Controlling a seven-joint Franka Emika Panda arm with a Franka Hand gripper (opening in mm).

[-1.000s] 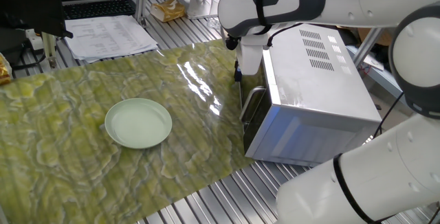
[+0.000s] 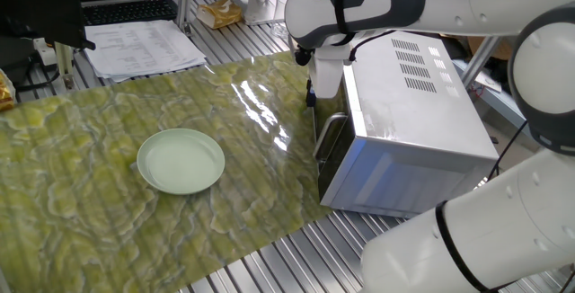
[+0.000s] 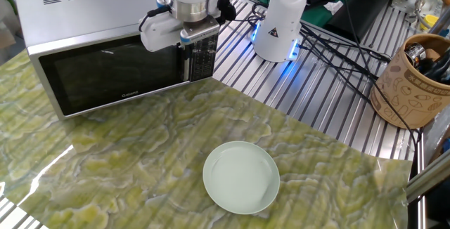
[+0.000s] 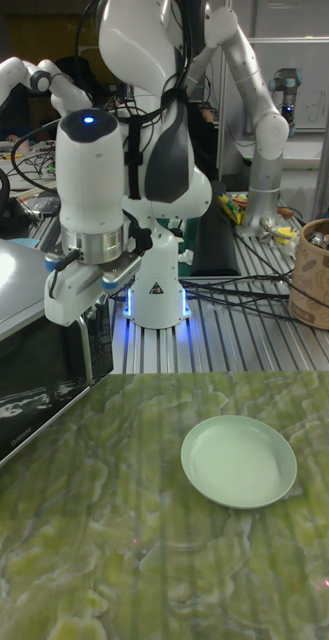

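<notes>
A microwave (image 3: 112, 74) with a silver body and dark glass front stands at the back left in exterior view 2; its door looks closed. The curved metal handle (image 2: 331, 136) shows clearly in exterior view 1. My gripper (image 2: 311, 97) hangs in front of the microwave's door side, beyond the handle in that view. In exterior view 2 its white hand (image 3: 163, 35) covers the upper part of the door near the handle. The fingers are mostly hidden, so their spread does not show. A pale green plate (image 3: 241, 178) lies flat and empty on the green marbled mat (image 3: 126, 159).
A brown patterned bucket (image 3: 411, 85) filled with items stands right of my arm's base (image 3: 278, 36). Cables (image 3: 337, 53) run across the slatted table between them. Papers (image 2: 144, 48) lie beyond the mat. Around the plate, the mat is clear.
</notes>
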